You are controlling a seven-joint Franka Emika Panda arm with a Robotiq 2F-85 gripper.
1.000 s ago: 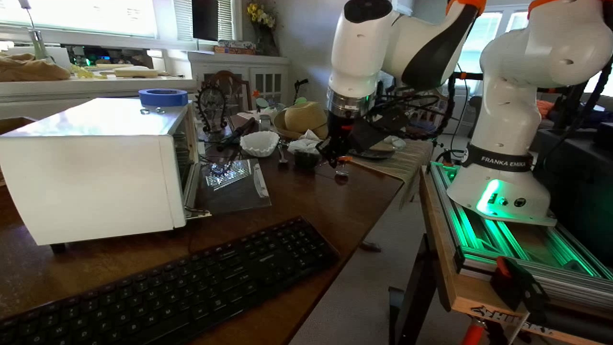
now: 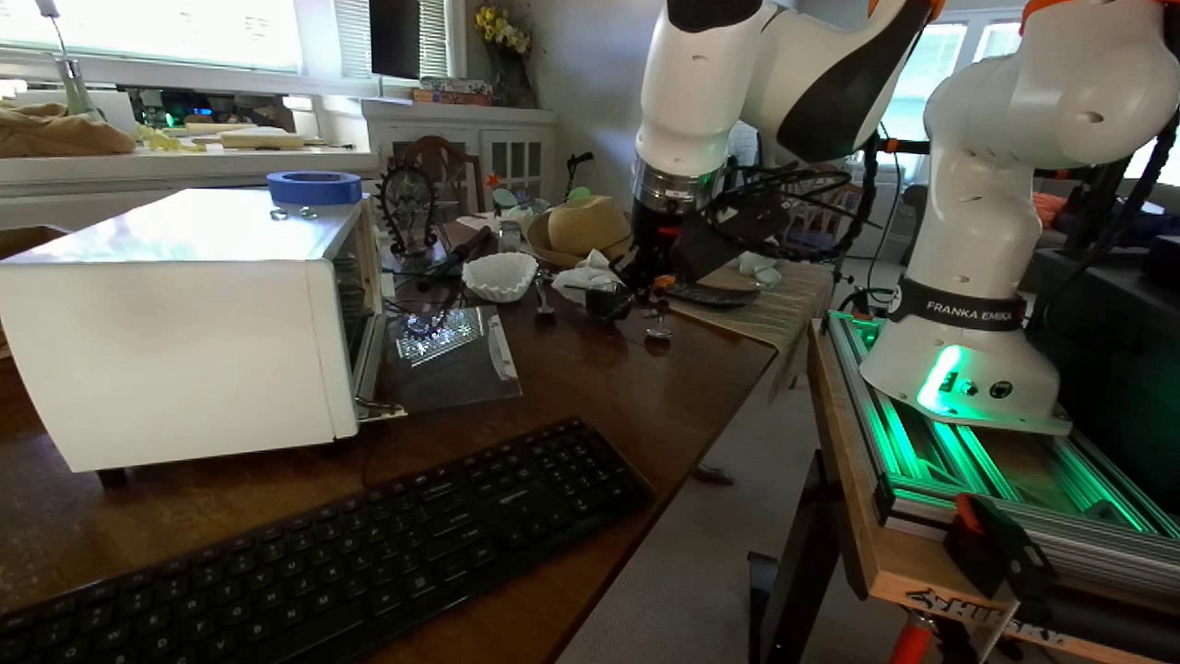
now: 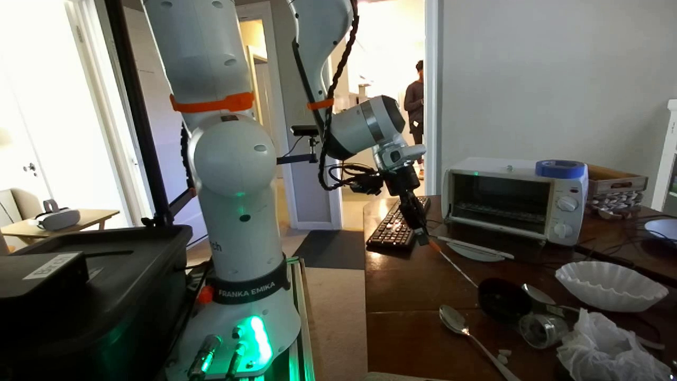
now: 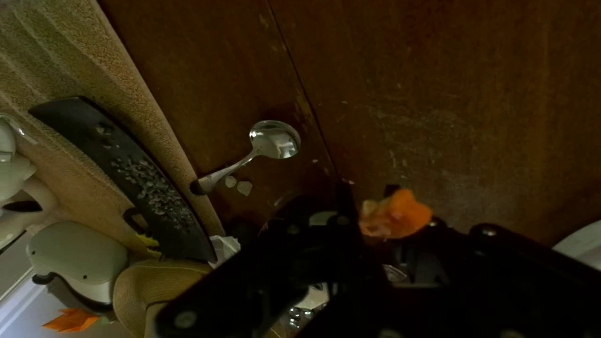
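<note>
My gripper [image 3: 421,237] is shut on the orange end of a thin utensil [image 3: 434,245]. The utensil's pale shaft slants down to the dark bowl [image 3: 504,300] in exterior view 2; its far end is hidden there. Up close in the wrist view, the orange end [image 4: 401,214] shows beside the dark fingers, which hide most of the rest. From exterior view 1, the gripper [image 2: 638,286] hangs by the dark bowl [image 2: 603,303], above the table. A metal spoon [image 4: 276,140] lies apart on the wood, with small pale bits near its handle.
The toaster oven [image 3: 501,197] and keyboard [image 3: 394,227] stand farther along the table. Close to the bowl are a clear glass [image 3: 542,330], crumpled white paper [image 3: 609,349] and a white fluted bowl [image 3: 609,286]. Bare wood [image 4: 450,112] spreads across the wrist view's upper right.
The gripper and the orange end have risen slightly in exterior view 1. The spoon and the oven look unmoved.
</note>
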